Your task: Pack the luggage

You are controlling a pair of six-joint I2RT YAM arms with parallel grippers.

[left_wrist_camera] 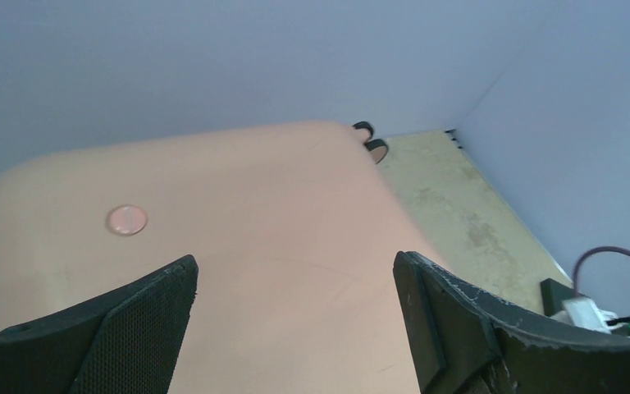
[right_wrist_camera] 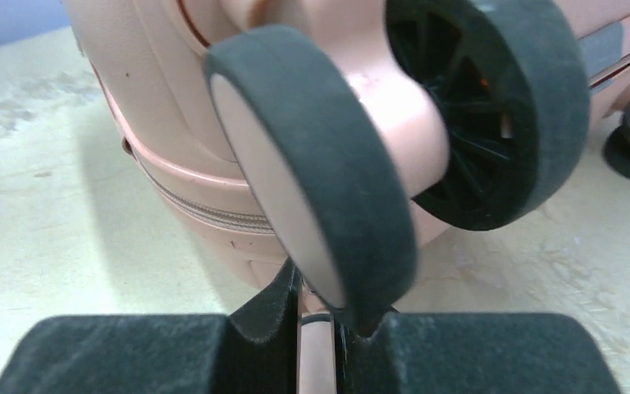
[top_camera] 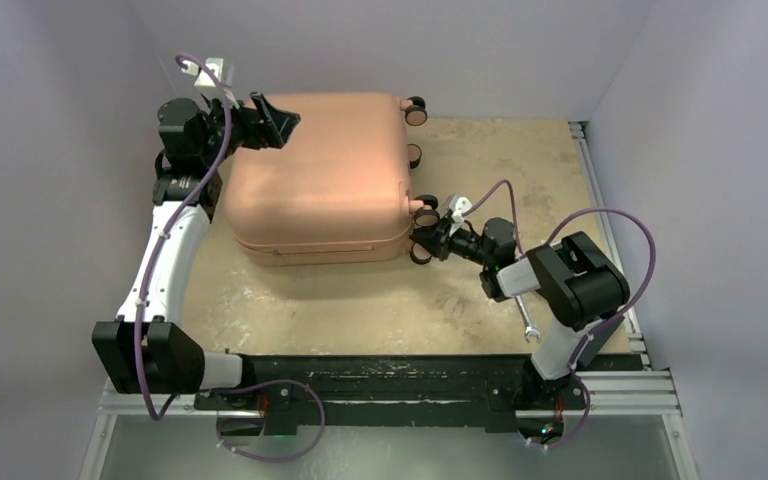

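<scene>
A large closed pink suitcase lies flat, its dark-rimmed wheels facing right. Over its upper left part my left gripper is open, its spread fingers empty above the smooth shell. At the near right corner, my right gripper reaches in among the wheels. In the right wrist view its fingers are shut to a narrow gap. An upper wheel hides the fingertips, so what they pinch cannot be made out. A zipper runs along the seam just left of them.
Front left and back right parts of the beige floor are clear. A wrench lies by the right arm. Grey walls enclose the left, back and right sides.
</scene>
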